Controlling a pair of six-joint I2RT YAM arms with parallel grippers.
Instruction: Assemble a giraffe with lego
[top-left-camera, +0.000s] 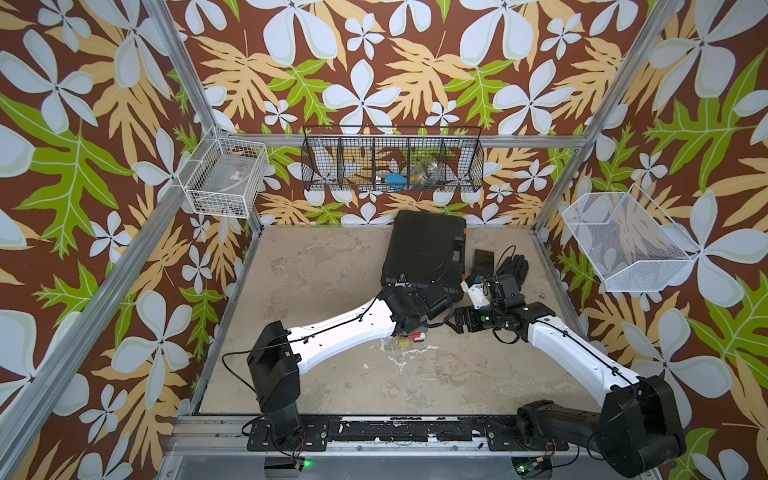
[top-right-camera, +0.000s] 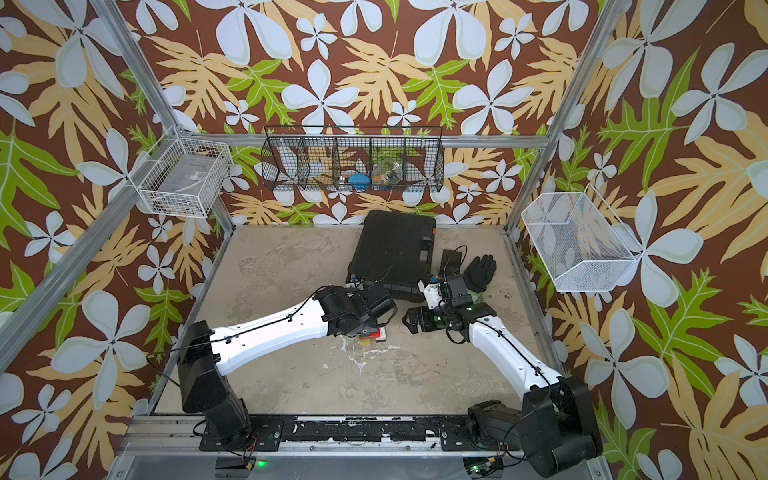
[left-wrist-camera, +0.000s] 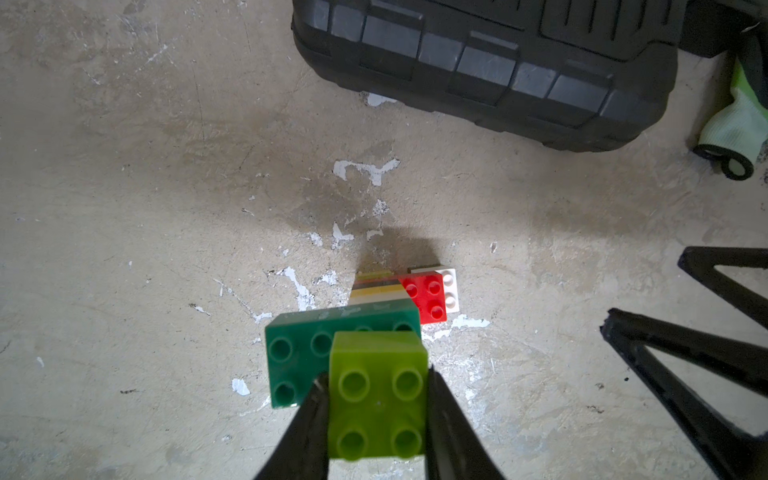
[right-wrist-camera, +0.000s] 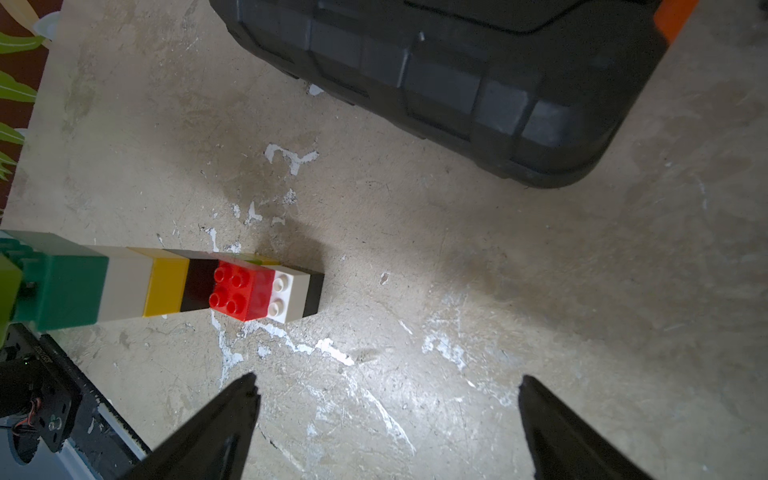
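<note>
A tall upright stack of bricks stands on the table. From the right wrist view its side shows a white brick (right-wrist-camera: 125, 284), a yellow brick (right-wrist-camera: 166, 281), a dark brick (right-wrist-camera: 200, 284) and a red brick (right-wrist-camera: 241, 288) beside a white one (right-wrist-camera: 288, 294) low down. A teal-green brick (left-wrist-camera: 300, 352) caps the column, with a lime green brick (left-wrist-camera: 378, 400) at its top. My left gripper straddles the lime brick, a finger close against either side; whether it grips is unclear. Empty and open, my right gripper is to the stack's right.
Behind the stack lies a black toolbox (top-left-camera: 424, 248). Black gloves (top-left-camera: 513, 270) and a dark flat object (top-left-camera: 483, 261) sit right of it. Parts of my right gripper reach close from the right. Bare table (top-left-camera: 304, 256) spreads to the left.
</note>
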